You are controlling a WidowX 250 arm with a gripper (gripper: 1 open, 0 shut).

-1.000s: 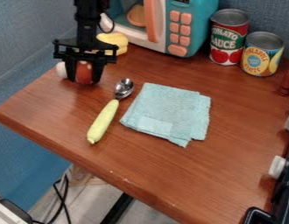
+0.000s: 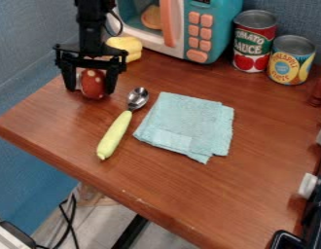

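Note:
The black gripper (image 2: 90, 70) is at the left of the table, its fingers straddling a red round object (image 2: 93, 85), with a small white piece partly hidden beside it. Whether the fingers grip it or just surround it is unclear. A spoon with a pale yellow handle (image 2: 117, 133) lies right of and below it, and a folded light blue cloth (image 2: 184, 125) lies at the middle.
A teal toy microwave (image 2: 203, 29), a tomato sauce can (image 2: 253, 42), a second can (image 2: 291, 59) and a yellow object (image 2: 125, 45) stand at the back. A black appliance (image 2: 311, 214) is at the right. The front of the table (image 2: 163, 185) is clear.
The gripper has shifted slightly left in the view, and more of the red object shows between its fingers. The other things have stayed still.

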